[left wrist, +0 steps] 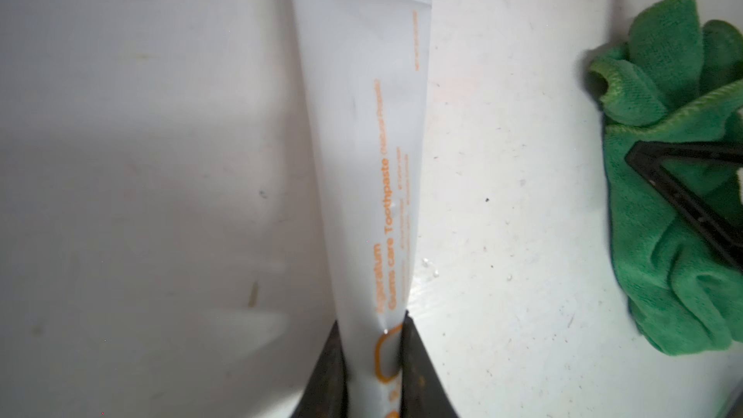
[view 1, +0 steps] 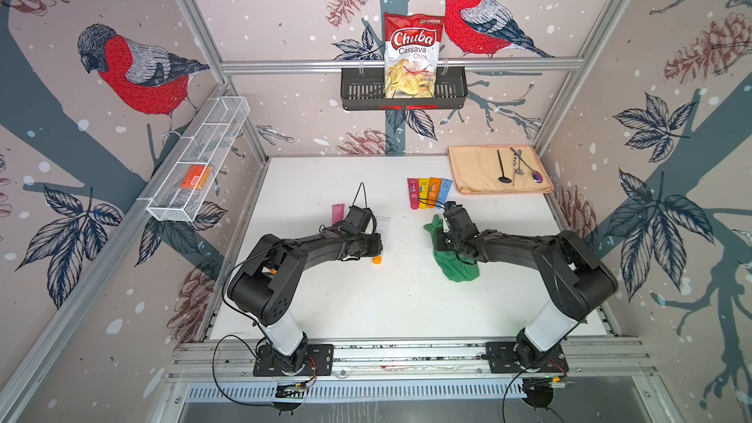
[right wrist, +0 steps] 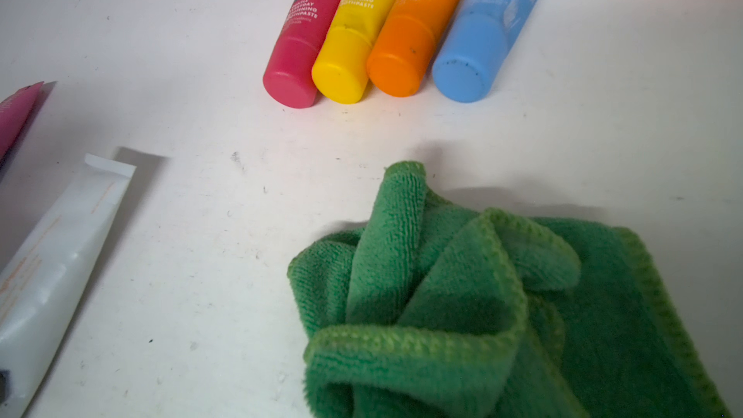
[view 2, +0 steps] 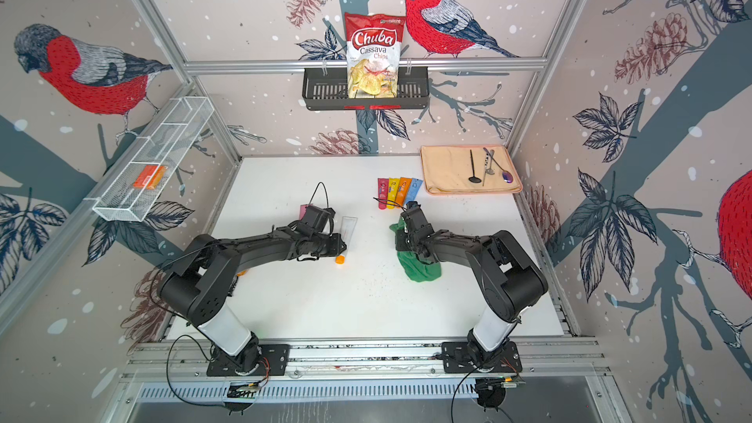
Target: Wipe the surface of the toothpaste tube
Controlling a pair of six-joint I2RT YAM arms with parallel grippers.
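A white toothpaste tube (left wrist: 363, 124) with orange print and an orange cap (view 1: 376, 260) lies on the white table. My left gripper is shut on it near the cap end. To its right, a crumpled green microfiber cloth rests on the table, with my right gripper (view 1: 442, 239) down on it and shut on it; in the left wrist view a black part of that gripper shows over the cloth. Its fingertips are hidden in the right wrist view.
Pink, yellow, orange and blue tubes (right wrist: 402, 54) lie in a row behind the cloth. Another pink tube (view 1: 337, 211) lies behind the left gripper. A folded peach towel (view 1: 470, 164) with utensils is at back right. The front middle table is clear.
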